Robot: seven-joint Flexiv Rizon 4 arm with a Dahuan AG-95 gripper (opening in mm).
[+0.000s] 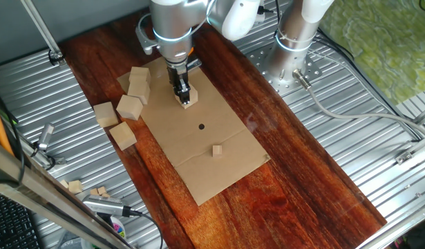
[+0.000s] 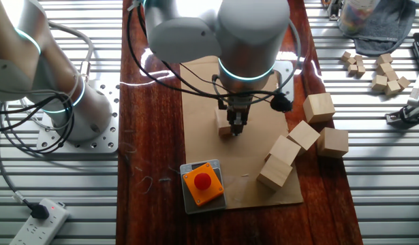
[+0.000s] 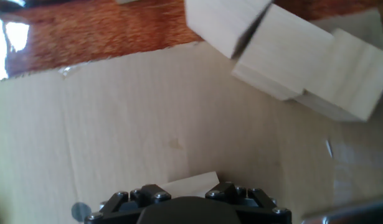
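In exterior view 1, a pale wooden block (image 1: 192, 96) is on the cardboard sheet (image 1: 198, 169), partly covered by my gripper (image 1: 184, 99). The black fingers come down right at this block. From exterior view 2, the block (image 2: 222, 122) shows just left of the gripper (image 2: 237, 127). Only a corner of that block (image 3: 194, 185) appears in the wrist view, behind the gripper. Its finger ends look spaced apart there, but the lower part is hidden, so whether they grip the block is unclear. A much smaller cube (image 1: 217, 151) sits farther down the sheet.
Several wooden blocks (image 1: 130, 107) cluster along the sheet's left edge in exterior view 1. A black dot (image 1: 202, 126) marks the sheet's middle. An orange box with a red button (image 2: 203, 182) stands near one sheet edge. Bare wood lies around the sheet.
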